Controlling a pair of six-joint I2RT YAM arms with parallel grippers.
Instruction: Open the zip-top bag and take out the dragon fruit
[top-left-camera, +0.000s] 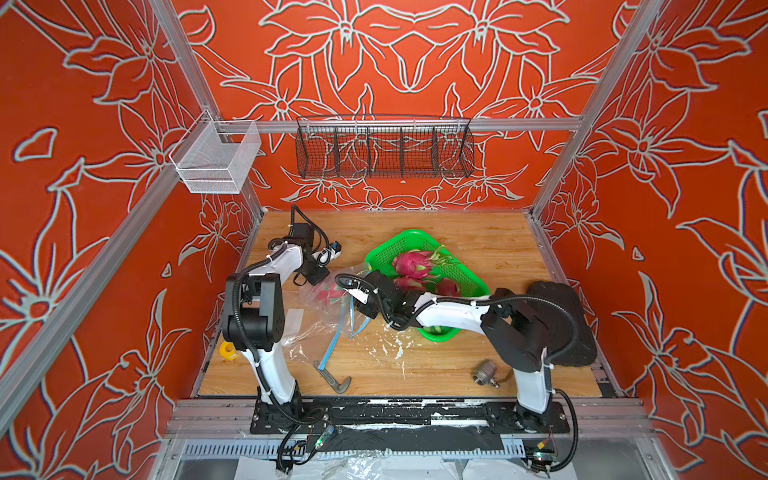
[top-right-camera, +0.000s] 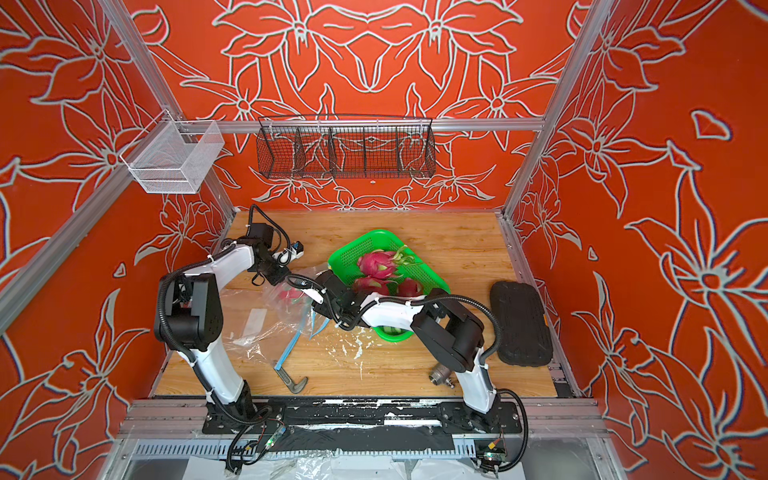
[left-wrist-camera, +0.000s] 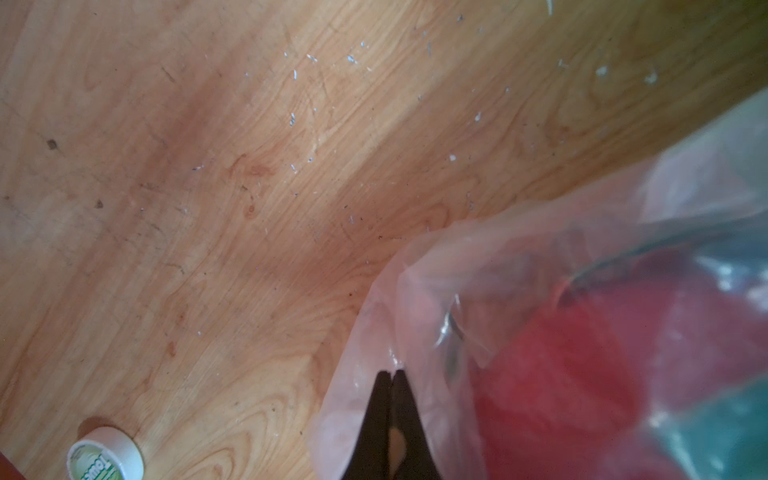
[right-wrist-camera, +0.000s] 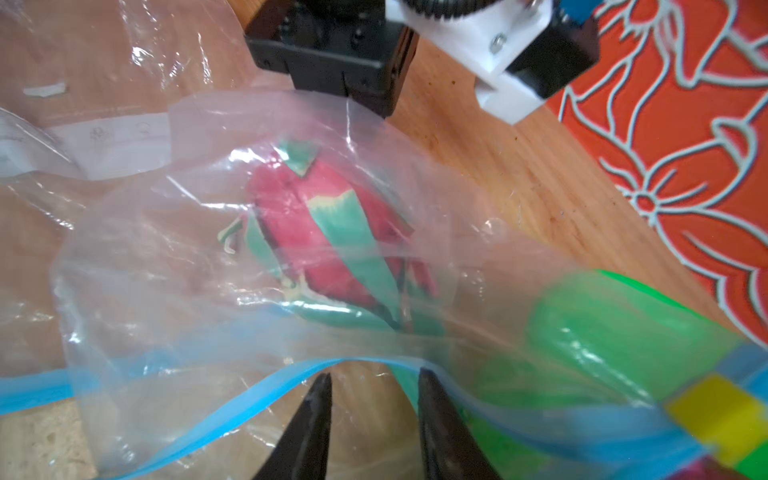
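A pink dragon fruit with green scales (right-wrist-camera: 328, 232) lies inside the clear zip top bag (right-wrist-camera: 200, 200). The bag's blue zip strips (right-wrist-camera: 272, 388) stand apart at the mouth, facing my right gripper. That gripper is part open; the near blue strip passes behind its fingertips, and nothing is gripped between them. My left gripper is shut against the bag's film at the closed end, beside the fruit. Whether film is pinched in its tips I cannot tell. From above, my right arm (top-left-camera: 448, 308) hides part of the bag mouth.
Right of the bag stands a green basket (top-left-camera: 388, 253) holding several dragon fruits (top-left-camera: 414, 262). A hammer-like tool (top-left-camera: 336, 384) and a metal part (top-left-camera: 485, 371) lie near the front edge. A black pad (top-right-camera: 520, 324) is at the right. The table also holds a small white tub.
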